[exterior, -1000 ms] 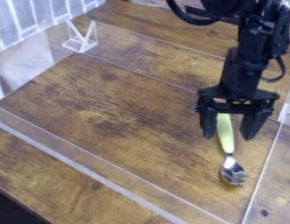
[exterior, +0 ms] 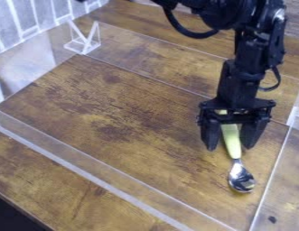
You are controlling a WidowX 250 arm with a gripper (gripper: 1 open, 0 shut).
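A spoon [exterior: 239, 176] with a pale yellow-green handle and shiny metal bowl lies on the wooden table toward the right, bowl to the front. My black gripper [exterior: 230, 137] is low over the spoon's handle, open, one finger on either side of it. Whether the fingertips touch the table or handle is hard to tell.
The wooden table [exterior: 103, 117] is bare across its middle and left, with clear strips along its edges. A small white frame-like object [exterior: 84, 41] stands at the back left, near a white brick-patterned wall.
My gripper has moved a little left and down since a second ago, settling around the handle. The spoon has not visibly moved.
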